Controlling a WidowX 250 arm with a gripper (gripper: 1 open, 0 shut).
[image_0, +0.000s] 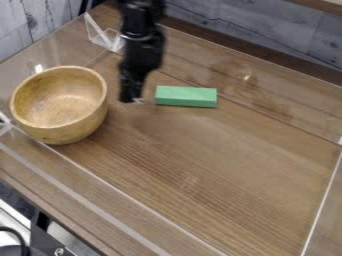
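Observation:
My dark gripper (131, 92) hangs over the back left of the wooden table, just beside the right rim of a wooden bowl (60, 125). It looks shut; whether anything small is between its fingertips is too blurred to tell. A green block (186, 96) lies on the table to the right of the gripper, apart from it.
A clear plastic stand (104, 35) stands at the back left near the table's edge. The middle, right and front of the table (214, 180) are clear.

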